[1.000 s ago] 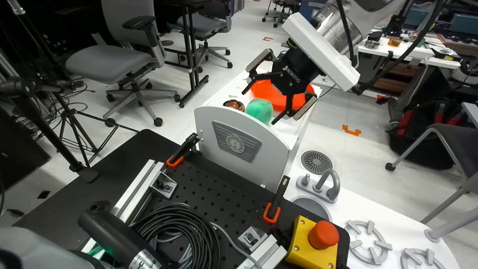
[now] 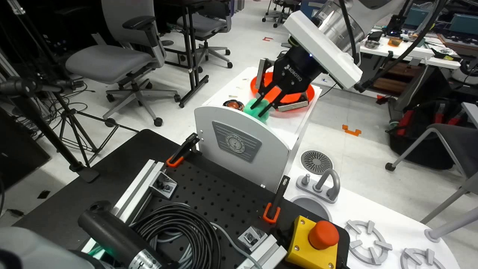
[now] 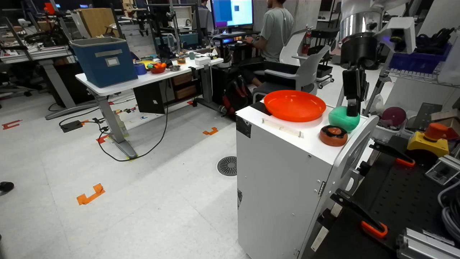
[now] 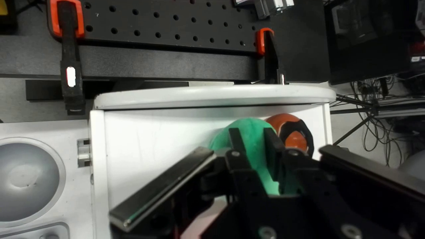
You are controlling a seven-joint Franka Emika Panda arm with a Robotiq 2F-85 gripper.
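Note:
A rounded green object (image 3: 343, 119) rests on the white cabinet top, close to its upright grey panel. My gripper is over it with its fingers part way together; green shows in the narrow gap between them and also beyond the left finger in the wrist view. Whether the fingers press on the object or only stand around its top cannot be told. Touching or almost touching the green object is a brown-orange ring-shaped item (image 3: 333, 135) with a black top. A wide red-orange plate (image 3: 295, 105) lies farther back, partly behind the gripper in exterior view 1.
The panel (image 2: 239, 143) rises along the cabinet's edge beside the green object. Past it, a black perforated table carries clamps (image 2: 278, 201), coiled cables (image 2: 179, 233) and an emergency stop button (image 2: 323, 234). Bare white surface (image 4: 159, 139) lies left of the object in the wrist view.
A second ago the fingers were spread wide, one on each side of the green object. Now they have drawn much closer together over it. The object, ring and plate look unmoved.

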